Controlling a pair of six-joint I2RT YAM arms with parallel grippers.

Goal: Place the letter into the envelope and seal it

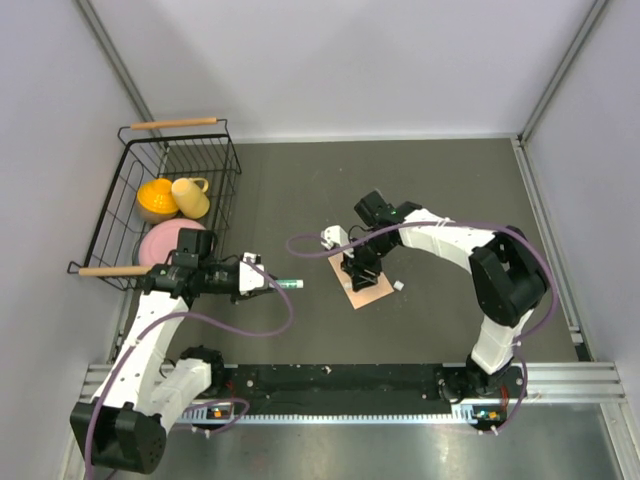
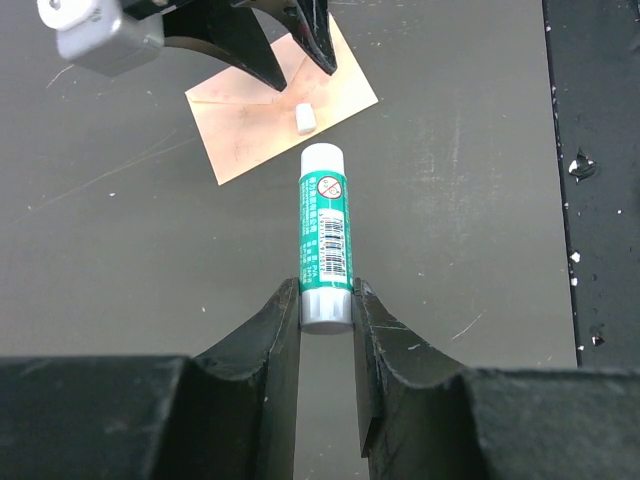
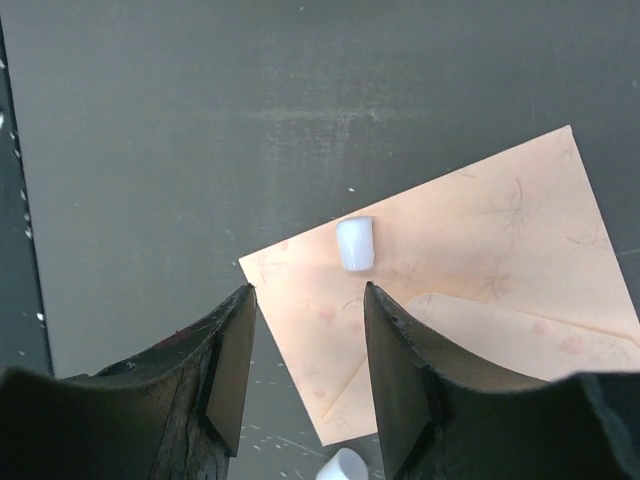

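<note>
My left gripper is shut on a green-and-white glue stick point(image 2: 322, 230), held horizontally left of the envelope in the top view point(image 1: 288, 284). The pinkish envelope point(image 3: 510, 220) lies on the grey table, its flap visible in the right wrist view; I cannot tell whether the letter is inside. A small white piece point(image 3: 355, 243), like a cap, lies on the envelope. My right gripper is part open above the envelope, with nothing between its fingers.
A wire rack point(image 1: 140, 140) with a pink plate, a yellow mug and a bowl stands at left. A small white piece point(image 1: 398, 286) lies right of the envelope. The back of the table is clear.
</note>
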